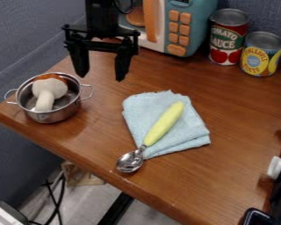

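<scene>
A black gripper [101,61] hangs open over the back left of the wooden table, with nothing between its fingers, above and to the right of a steel pot [67,106]. Inside the pot lies a pale mushroom-shaped item [48,89] with some brown beside it. A folded light-blue cloth [190,141] lies mid-table, with a yellow-handled steel spoon [164,124] on it reaching off its lower left corner.
A teal toy microwave [189,32], a tomato sauce can [226,39] and a yellow can [260,57] stand along the back. Dark appliances with white knobs [274,168] line the right edge. The table's centre right [231,105] is clear.
</scene>
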